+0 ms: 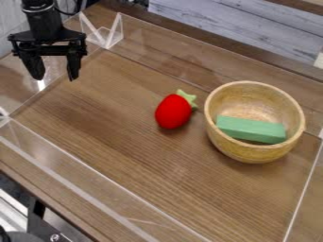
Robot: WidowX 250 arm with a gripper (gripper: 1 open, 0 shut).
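Observation:
My black gripper [55,62] is at the upper left, open, its two fingers pointing down over the table with nothing between them. A red tomato-like object [173,112] with a green top lies near the middle of the table. A tan bowl [252,93] on the right holds a green block [250,129].
Clear plastic pieces and edges line the left side and top left of the wooden table [158,180]. The front of the table is bare.

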